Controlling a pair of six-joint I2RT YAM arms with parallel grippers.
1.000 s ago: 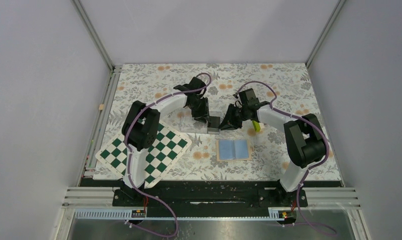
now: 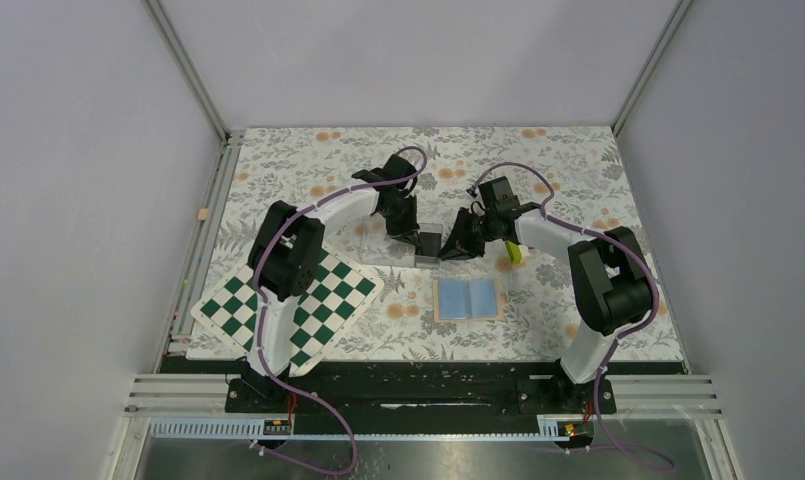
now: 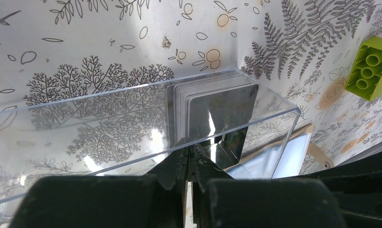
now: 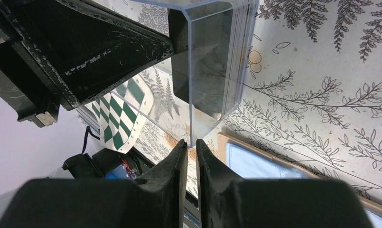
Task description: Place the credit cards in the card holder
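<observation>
Dark glossy cards (image 2: 429,243) stand as a neat stack at the right end of a long clear plastic holder (image 2: 388,256). In the left wrist view, the stack (image 3: 222,107) shows pale edges and a dark face. My left gripper is shut, its tips at the dark face of the stack; nothing shows between them. Whether the tips touch the cards cannot be made out. At the holder's right end, my right gripper is shut on a lower corner of its clear wall (image 4: 191,80).
A blue-paged open booklet (image 2: 468,299) lies in front of the holder. The green-and-white checkered board (image 2: 323,300) is at front left, under the left arm. A lime-green toy brick (image 3: 369,66) sits to the right. The cloth behind is clear.
Over the last second my left gripper has shifted slightly right, closer to the cards. The holder, the stack and the right arm look unmoved.
</observation>
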